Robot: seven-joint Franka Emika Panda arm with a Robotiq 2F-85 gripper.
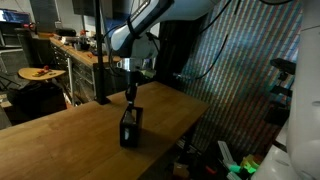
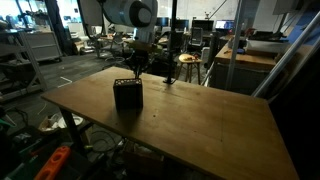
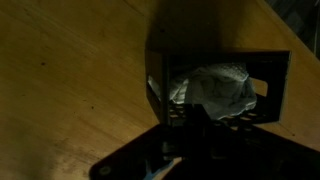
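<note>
A black open-topped box [image 1: 130, 130] stands on the wooden table; exterior view 2 shows the same box [image 2: 127, 95] near the table's left part. Inside it, the wrist view shows a crumpled pale cloth [image 3: 222, 90]. My gripper [image 1: 130, 103] points down at the box opening. From above, my dark gripper overlaps the box's near side and the edge of the cloth. Its fingers look shut. Dim light hides the fingertips, and no cloth can be made out between them.
The wooden table [image 2: 200, 120] is bare around the box, with wide free room on one side. A yellow-topped stool [image 1: 41, 74] and a workbench stand behind, off the table. A dark corrugated wall lies to the right in exterior view 1.
</note>
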